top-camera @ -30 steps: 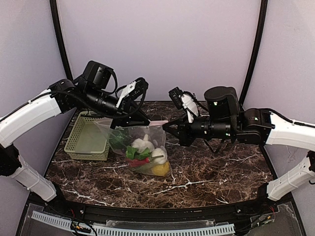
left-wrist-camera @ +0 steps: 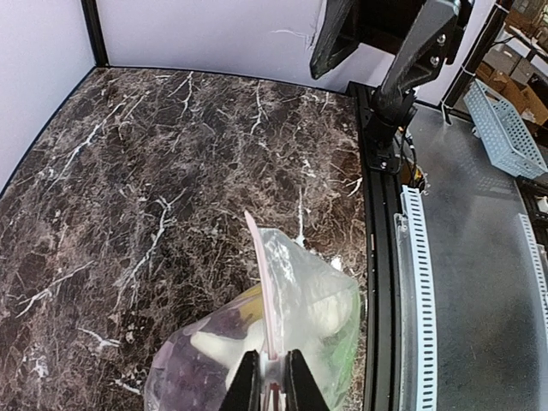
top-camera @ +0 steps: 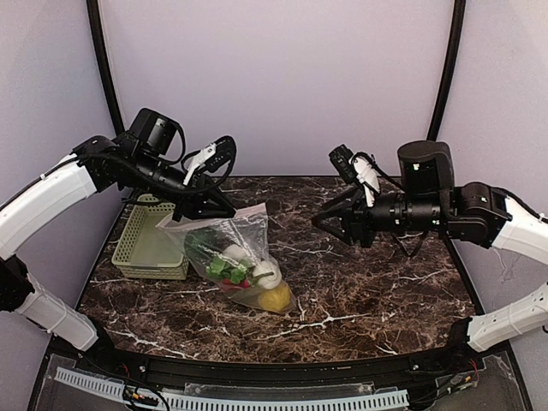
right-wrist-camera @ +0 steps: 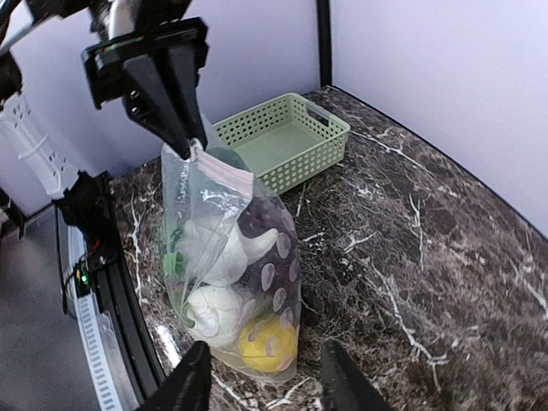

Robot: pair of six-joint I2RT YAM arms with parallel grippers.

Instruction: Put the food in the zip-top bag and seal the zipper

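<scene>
A clear zip top bag (top-camera: 235, 253) hangs from my left gripper, which is shut on its pink top strip. Inside show white bulbs (right-wrist-camera: 218, 312), green leaves (top-camera: 218, 267), something red and a yellow item (top-camera: 275, 297) at the bottom, which rests on or close to the counter. My right gripper stands apart to the right of the bag, open with nothing between its fingers. In the right wrist view the bag's top folds down beside the left fingers.
A pale green plastic basket (top-camera: 128, 263) sits at the back left, empty as far as shows. The dark marble counter (top-camera: 385, 308) is clear on the right. Its front edge has a metal rail.
My left gripper has moved left with the bag. My right gripper has come away from the bag's top strip and moved right.
</scene>
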